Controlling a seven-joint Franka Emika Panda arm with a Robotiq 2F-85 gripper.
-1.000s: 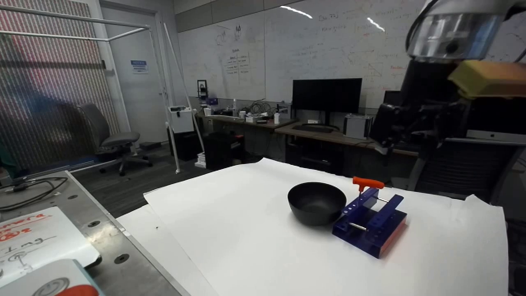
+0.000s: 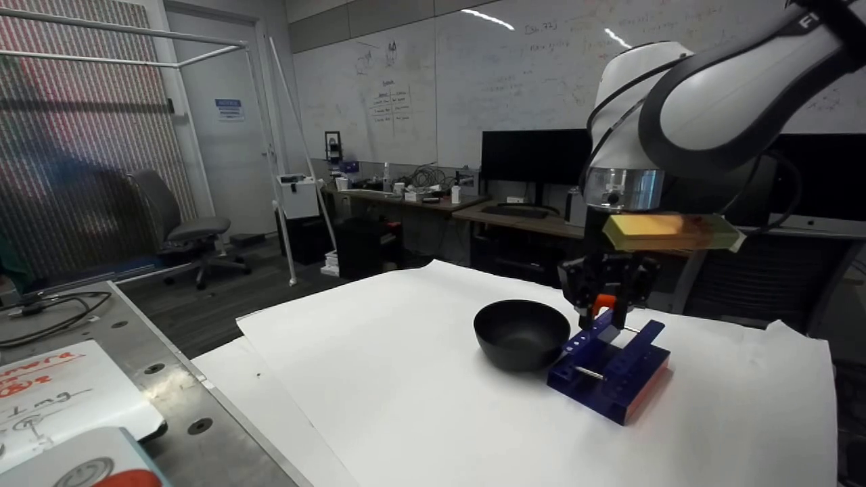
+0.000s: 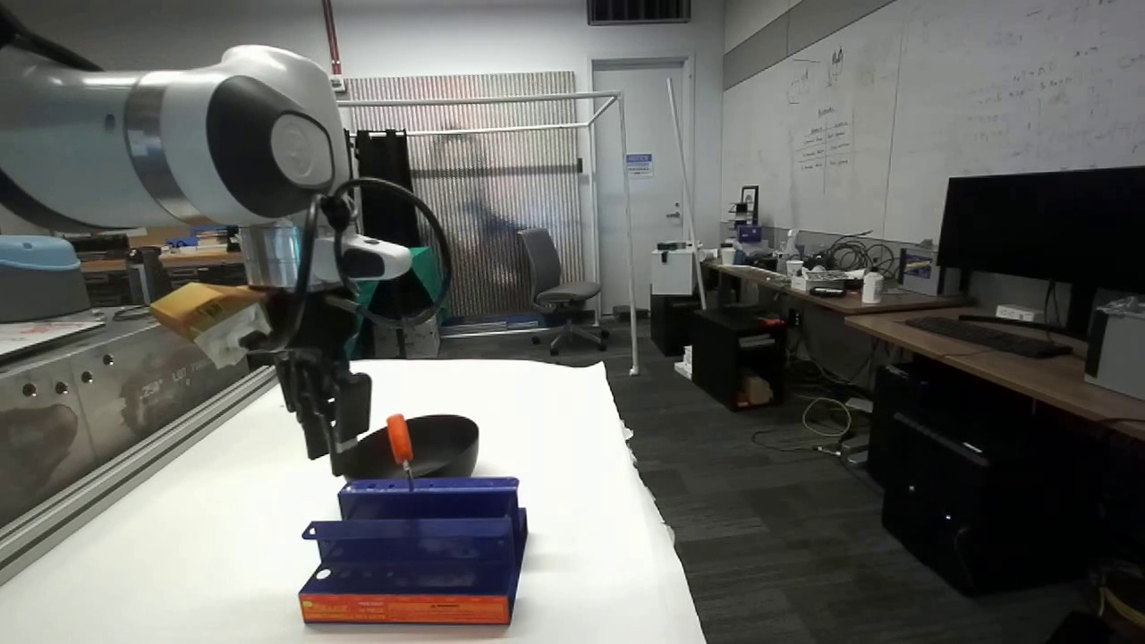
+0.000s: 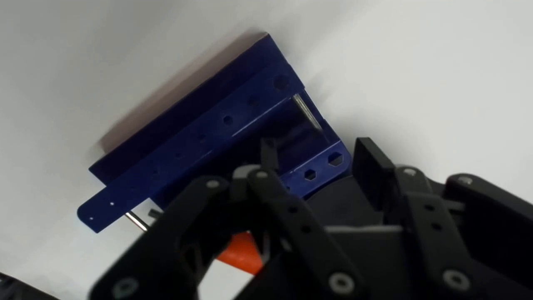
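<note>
A T-handled hex key with an orange handle stands upright in the blue metal rack, its thin shaft going down into the rack's rear rail. Right at the rack, my gripper points downward, low over the table. In exterior view 1 the orange handle shows between its black fingers; exterior view 2 has the gripper just left of the handle. The wrist view shows a gap between the fingertips of the gripper, with the handle partly hidden under one finger's linkage. No grasp on it is visible.
Close beside the rack sits an empty black bowl, partly behind the gripper in exterior view 2. White paper covers the table, clear across its left and front. A metal ledge borders it at left.
The arm has come down and leftward in exterior view 1, from high above the table to the hex key's handle. Rack and bowl have stayed in place.
</note>
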